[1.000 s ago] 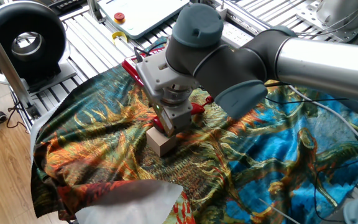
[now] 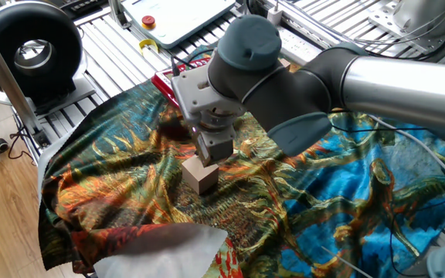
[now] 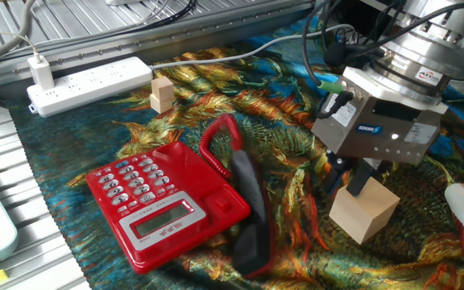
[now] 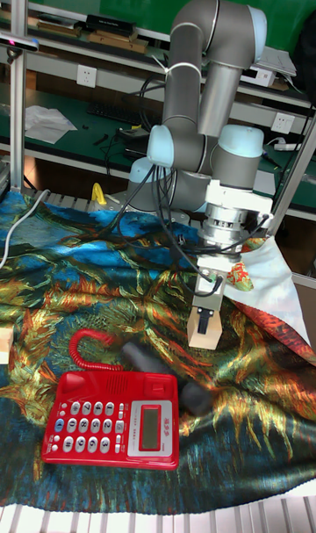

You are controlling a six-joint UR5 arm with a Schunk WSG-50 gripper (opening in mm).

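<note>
The red telephone (image 3: 163, 201) lies on the patterned cloth, keypad up. Its dark-and-red handset (image 3: 252, 211), joined by a coiled red cord (image 3: 213, 145), is beside it, off the cradle and blurred; whether it rests fully on the cloth is unclear. To the right of the handset, my gripper (image 3: 347, 179) points down with its two dark fingers apart and no handset between them. Close by the fingertips stands a plain wooden block (image 3: 364, 213); one finger overlaps its top edge in this view. In exterior view 1 the arm hides most of the phone.
A white power strip (image 3: 91, 87) and smaller wooden blocks (image 3: 161, 95) sit behind the phone. The cloth (image 2: 114, 170) is wrinkled, with its pale underside (image 2: 164, 255) folded over at the front. A black ring-shaped object (image 2: 33, 54) stands off to the left.
Red handset parts showed at my gripper in the earlier exterior view 1 frame; now they are gone from there. The arm has shifted only slightly, and the block stays in place.
</note>
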